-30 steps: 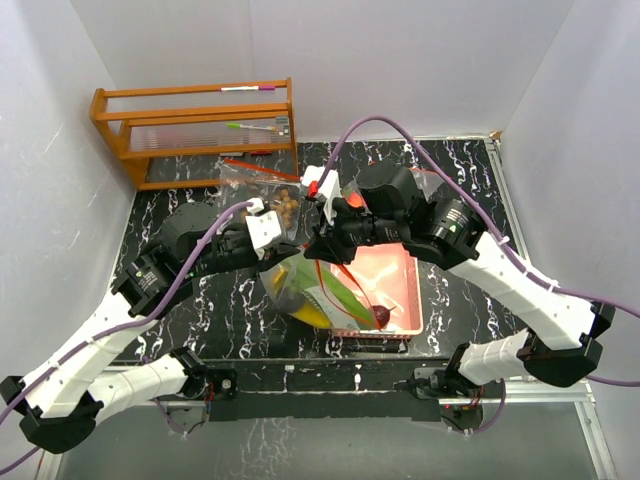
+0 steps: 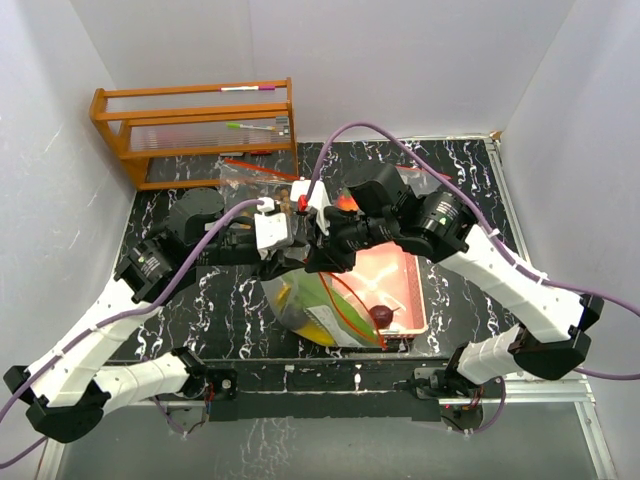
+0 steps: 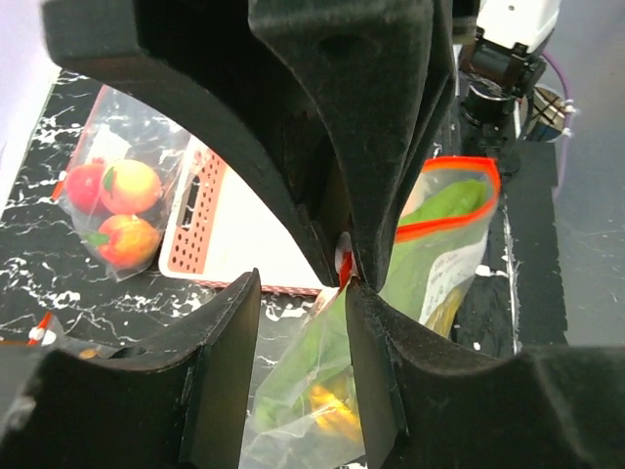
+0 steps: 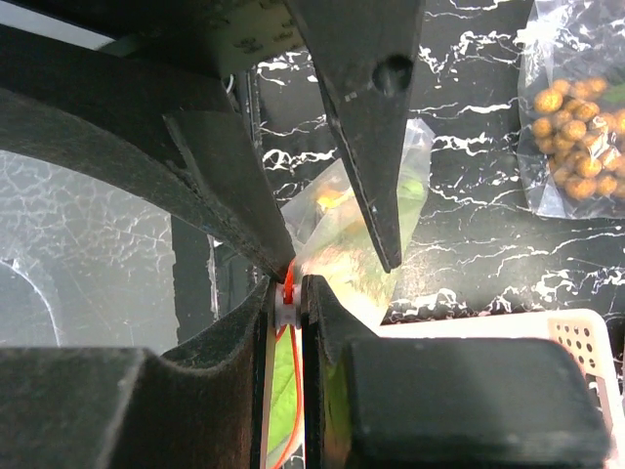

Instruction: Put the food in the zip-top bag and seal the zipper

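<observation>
The food bag (image 2: 320,310), clear with a red-orange zipper and green and yellow food inside, hangs below both grippers at the centre of the top view. My right gripper is shut on the bag's red zipper at its end. My left gripper is open around that same zipper end, its fingertips right beside the right gripper's fingers, which loom above them in the left wrist view.
A pink perforated tray (image 2: 385,280) with a dark red round item lies behind the bag. Bags of peaches (image 3: 132,191) and small brown round food (image 4: 576,137) lie on the marble table (image 2: 180,320). A wooden rack (image 2: 200,115) stands at the back left.
Both grippers have shifted slightly, the left a little to the right. The hanging bag has swung, its zipper now dropping more steeply toward the front.
</observation>
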